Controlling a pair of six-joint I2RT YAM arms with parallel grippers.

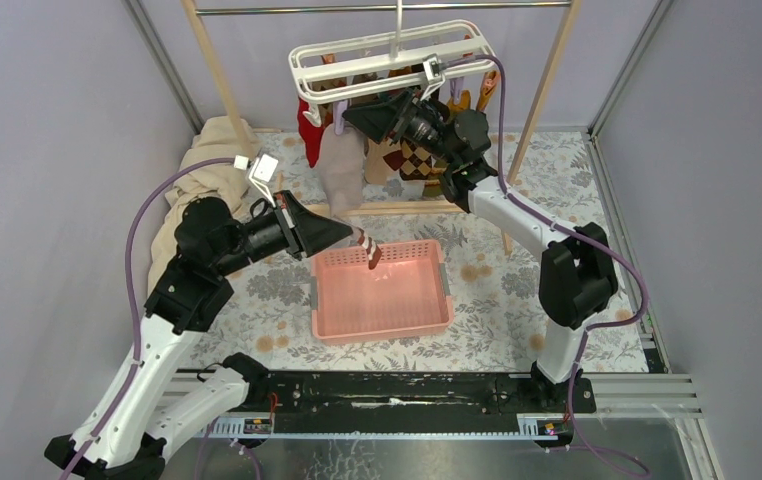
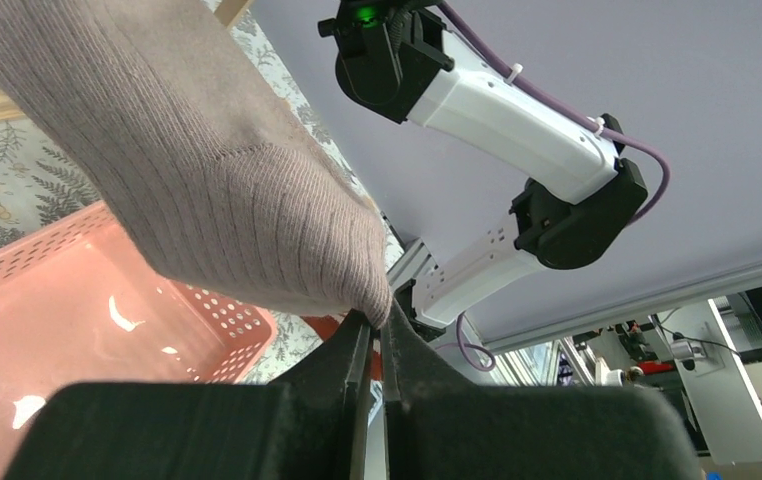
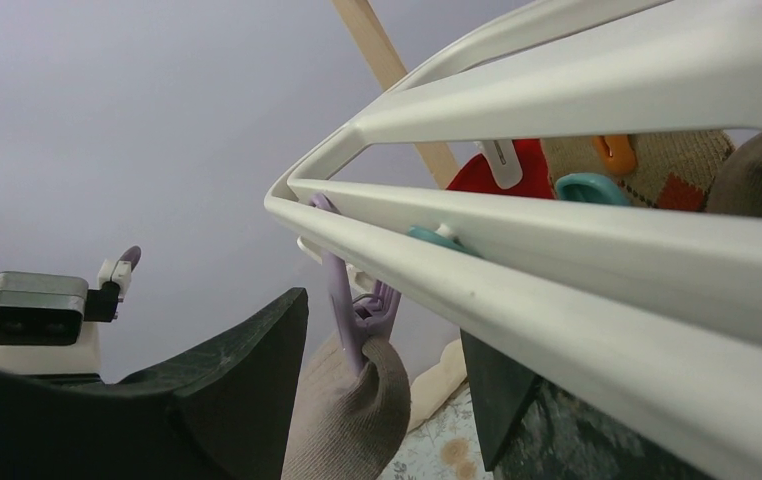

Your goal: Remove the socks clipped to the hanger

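Observation:
A white clip hanger (image 1: pixel 357 73) hangs from the rail with socks clipped to it. My left gripper is shut on the cuff of a long grey-beige sock (image 2: pixel 207 170), pulled taut toward the pink basket, with red-and-white striped fabric below the fingertips. That sock's upper end is in a purple clip (image 3: pixel 352 310) at the hanger's left end. My right gripper is part open below the hanger's front bar beside that clip, its right finger partly hidden by the bar.
The pink basket (image 1: pixel 382 292) lies on the patterned floor below the hanger. A wooden stand (image 1: pixel 547 75) carries the rail. Beige cloth (image 1: pixel 187 175) is heaped at the left. Side walls bound both arms.

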